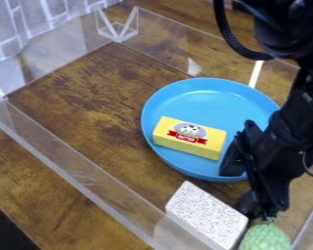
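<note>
A yellow box with a red label and cow picture [188, 138] lies in a blue round plate [209, 97] at the middle right. My black gripper [253, 180] is low at the right, over the plate's right edge. Its fingers are dark against the dark arm, and I cannot make out what, if anything, is between them.
A white speckled block [206, 214] and a green round object [265, 238] sit at the lower right, just below my gripper. Clear plastic walls border the wooden surface [87, 98], whose left part is clear.
</note>
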